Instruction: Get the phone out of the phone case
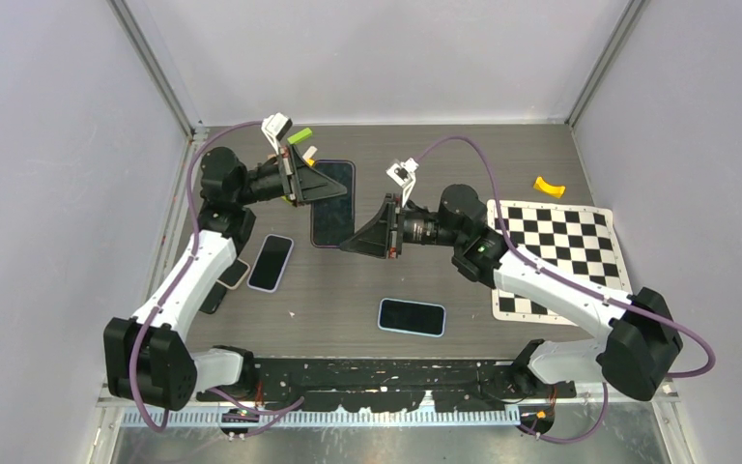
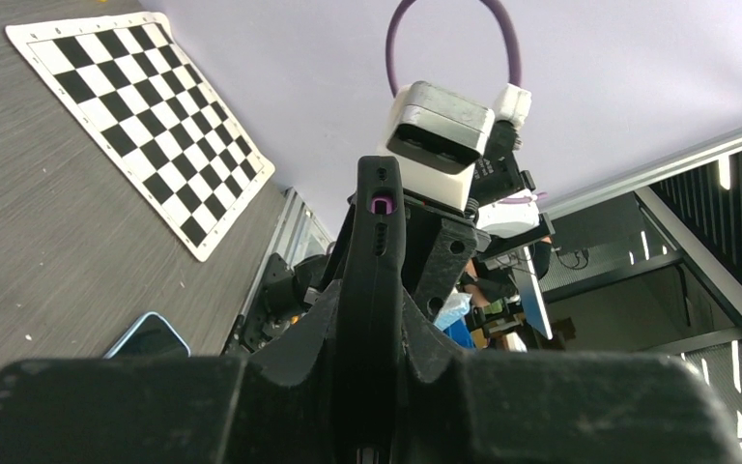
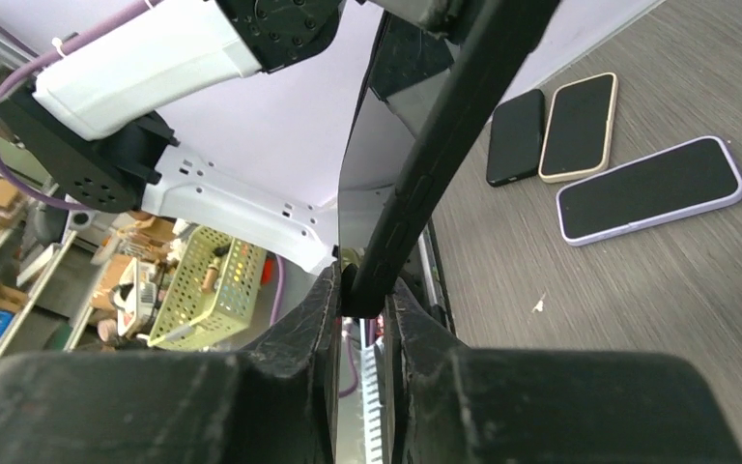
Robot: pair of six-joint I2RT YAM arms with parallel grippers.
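Note:
In the top view a dark phone in a black case (image 1: 332, 222) is held above the table, screen up. My left gripper (image 1: 343, 190) is shut on its left long edge; in the left wrist view the case (image 2: 371, 280) appears edge-on between the fingers. At the near right corner, my right gripper (image 1: 345, 247) has its fingertips on both sides of the case. The right wrist view shows that black corner (image 3: 375, 280) pinched between nearly closed fingers. The phone appears seated in the case; any gap between them cannot be made out.
A lilac-edged phone (image 1: 271, 263), a cream-edged phone (image 1: 236, 274) and a black phone (image 1: 213, 298) lie at left. A blue-edged phone (image 1: 412, 317) lies in front, a chessboard (image 1: 558, 251) at right, a yellow piece (image 1: 549, 188) behind it.

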